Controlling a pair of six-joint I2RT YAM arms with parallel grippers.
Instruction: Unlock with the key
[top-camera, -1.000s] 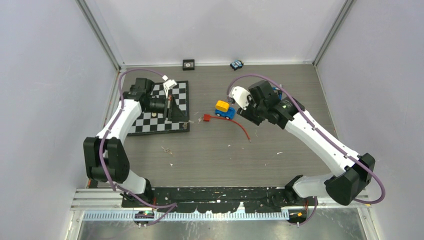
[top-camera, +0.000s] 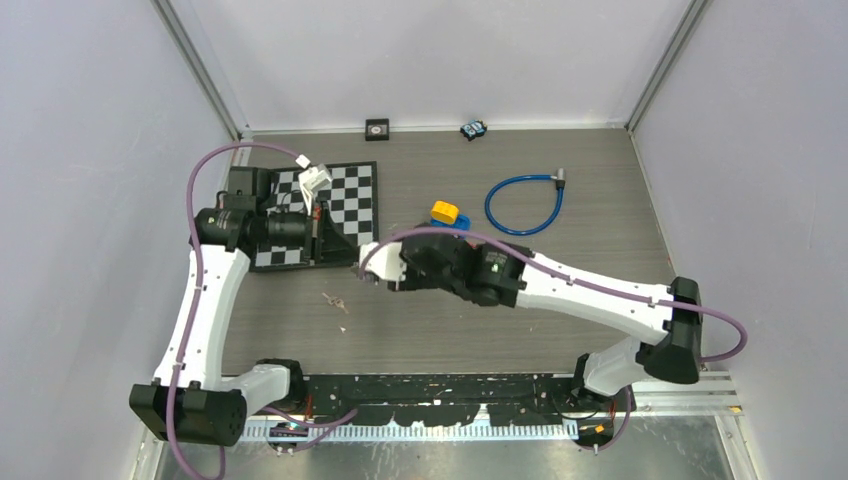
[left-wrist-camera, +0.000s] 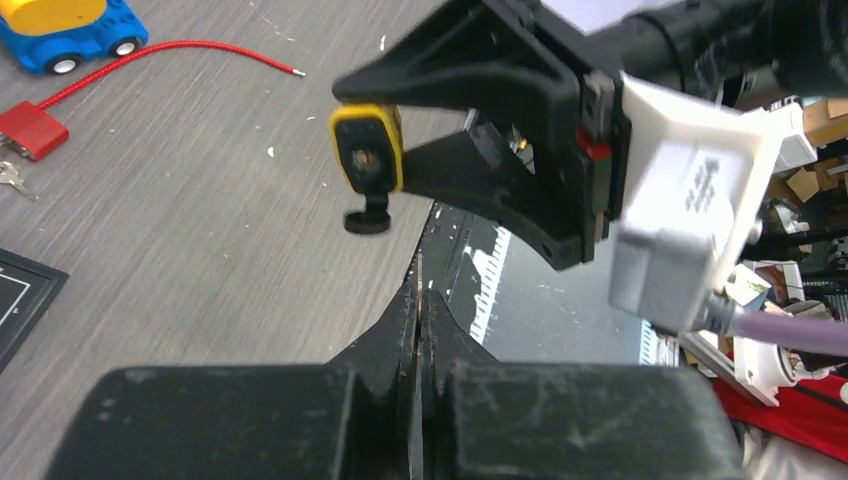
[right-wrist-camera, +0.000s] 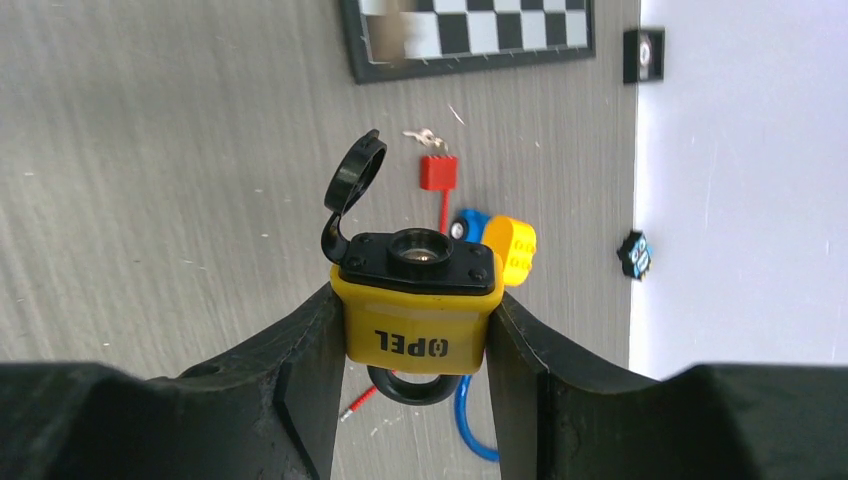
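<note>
In the left wrist view my left gripper is shut, with its tips together at the bottom centre. A thin brownish sliver, apparently the key (left-wrist-camera: 419, 268) seen edge-on, sticks out between them. My right gripper is shut on a yellow padlock (right-wrist-camera: 418, 335), whose black top with a round opening and raised cap faces away from the wrist. Seen from the left wrist, the padlock's keyhole face (left-wrist-camera: 367, 155) points toward me, the cap hanging open below. Key tip and keyhole look apart, the padlock to the right of the tips.
A red lock (right-wrist-camera: 438, 172) with loose keys (right-wrist-camera: 427, 138) and a red cable lies on the table. Beside it are a blue-and-yellow toy car (top-camera: 447, 215) and a blue cable lock (top-camera: 525, 179). A chessboard (top-camera: 352, 184) lies under the left arm. Other keys (top-camera: 335, 301) rest nearer the front.
Over the last second the right arm has swung left across the table with the padlock, closing on the left gripper. My left arm has shifted slightly left and toward the front.
</note>
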